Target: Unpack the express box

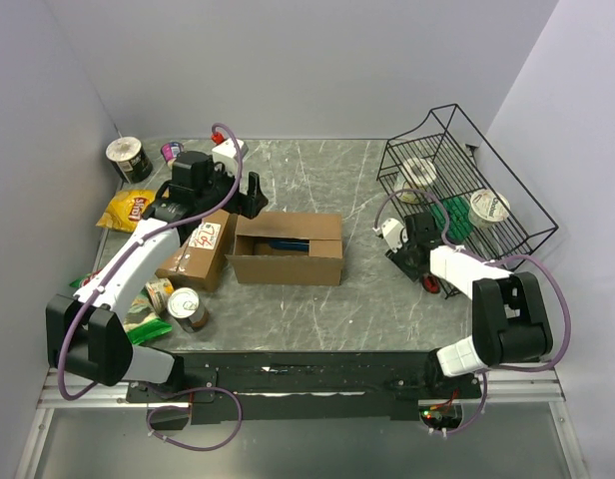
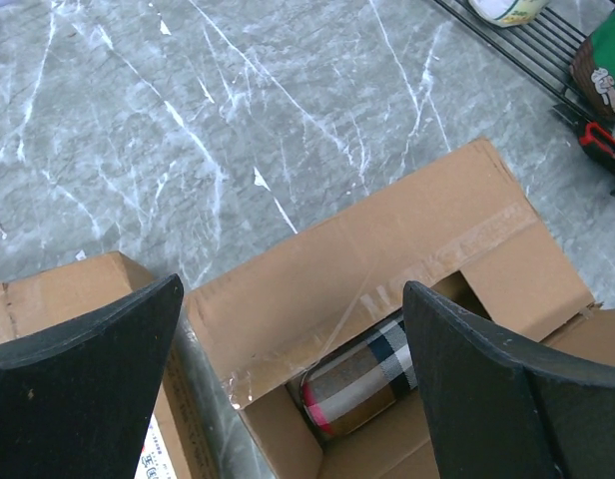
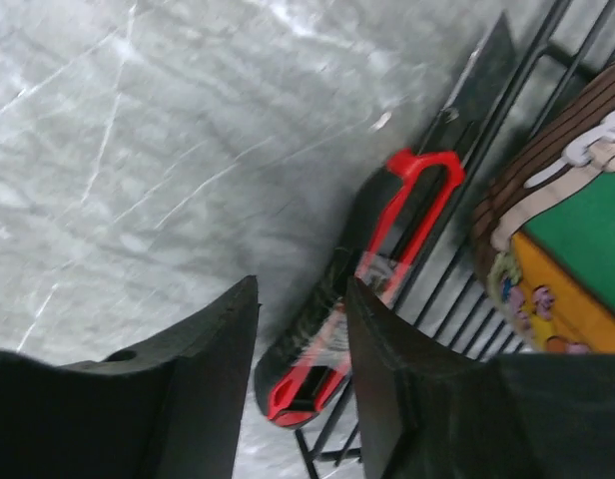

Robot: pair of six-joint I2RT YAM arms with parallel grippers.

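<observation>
An open cardboard box (image 1: 283,268) stands mid-table with a plaid item (image 2: 352,389) and something blue inside. My left gripper (image 1: 256,198) is open above its left part, holding nothing. My right gripper (image 1: 407,261) is low at the rack's front-left, over a red-and-black box cutter (image 3: 372,230); in the right wrist view its fingers are apart, beside the cutter's handle. A taped cardboard box (image 1: 193,261) lies left of the open box.
A black wire rack (image 1: 527,239) with tubs and a green item fills the right side. Cans, a yellow chip bag (image 1: 123,210) and other packets crowd the left. The back middle is clear.
</observation>
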